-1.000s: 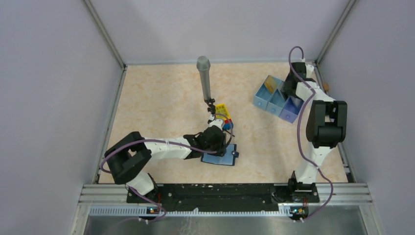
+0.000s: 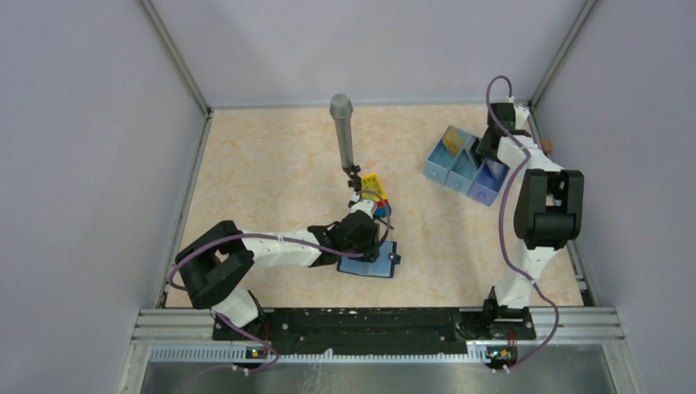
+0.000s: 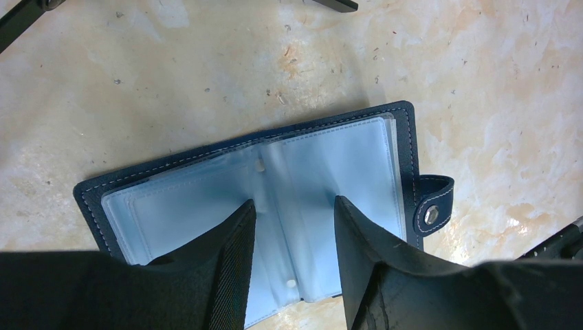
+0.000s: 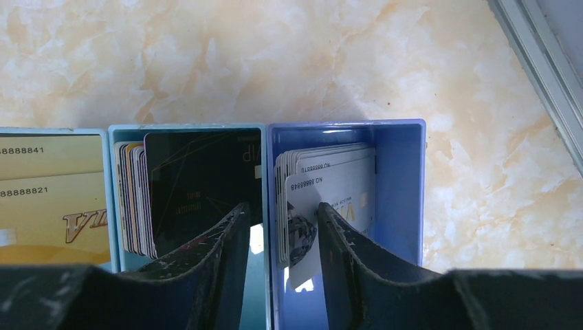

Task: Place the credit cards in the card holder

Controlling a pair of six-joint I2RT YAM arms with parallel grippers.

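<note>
The card holder, dark blue with clear sleeves, lies spread open on the table at the front middle. Over it my left gripper is open, with nothing held between its fingers. In the right wrist view, white cards stand leaning in the purple compartment, one set forward of the rest. Black cards fill the middle compartment and gold cards the left one. My right gripper is open above the wall between the middle and purple compartments; its right fingertip overlaps the foremost white card in view. Whether it touches is unclear.
The three-part bin stands at the back right, near the right-hand rail. A yellow, red and blue item lies just behind the left gripper, beside a grey upright post. Bare table lies at the back left.
The right gripper has shifted very slightly to the right over the bin. The left arm and the card holder look the same.
</note>
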